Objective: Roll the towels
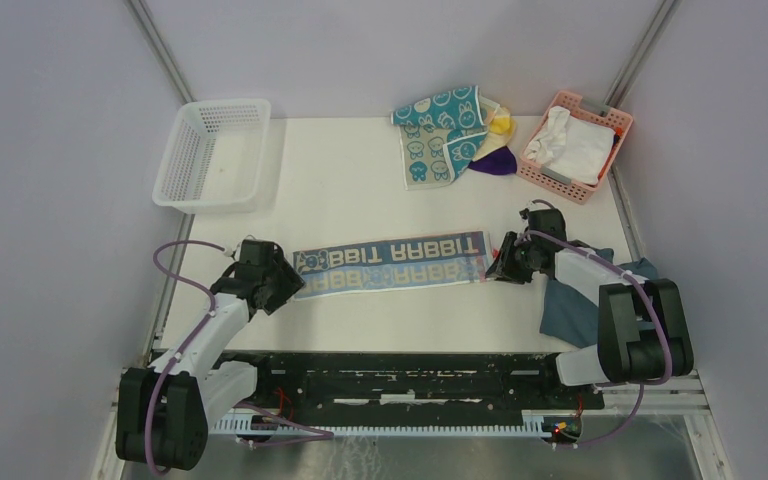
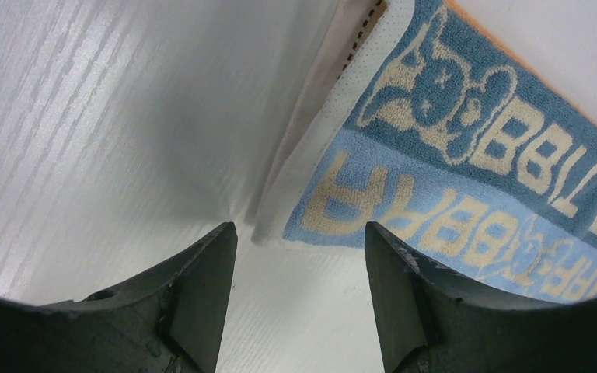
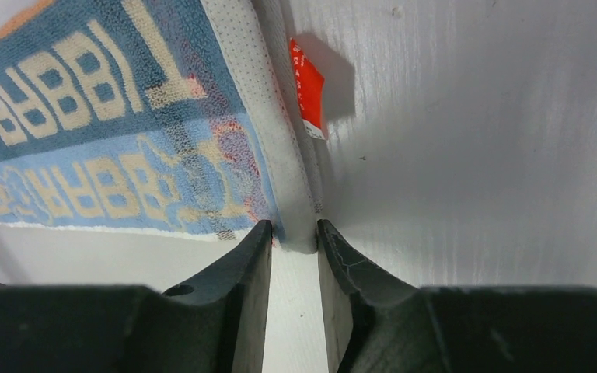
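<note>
A blue towel (image 1: 390, 264) with pale lettering lies flat and folded long across the middle of the table. At its near left corner my left gripper stands open, the towel's pale corner (image 2: 272, 233) showing between and just beyond its fingers. My right gripper is at the near right corner. Its fingers stand part open and close together, one on each side of the pale towel edge (image 3: 301, 225); whether they press on it I cannot tell. A red tag (image 3: 308, 89) sticks out from the towel's right edge.
An empty white basket (image 1: 215, 155) stands at the back left. Teal, yellow and purple cloths (image 1: 445, 138) lie at the back, beside a pink basket (image 1: 575, 148) holding white cloth. Dark blue fabric (image 1: 568, 315) lies under the right arm. Table in front is clear.
</note>
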